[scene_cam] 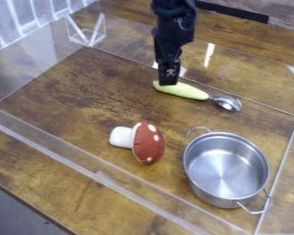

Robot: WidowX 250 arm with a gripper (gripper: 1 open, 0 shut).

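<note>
My black gripper (pixel 168 77) hangs at the top centre, open, its fingertips just above the left part of the pale yellow-green handle of a spoon. The metal bowl of a spoon (pixel 226 103) lies at the right end of its pale yellow-green handle. A plush red mushroom (pixel 147 143) with white spots and a white stem lies lower in the middle. A steel pot (pixel 223 173) with two handles stands at the lower right.
Clear plastic walls (pixel 63 154) border the wooden work area (pixel 76 101). The left part of the wood surface is free. A grey wall with a white brick pattern stands beyond the top-left corner.
</note>
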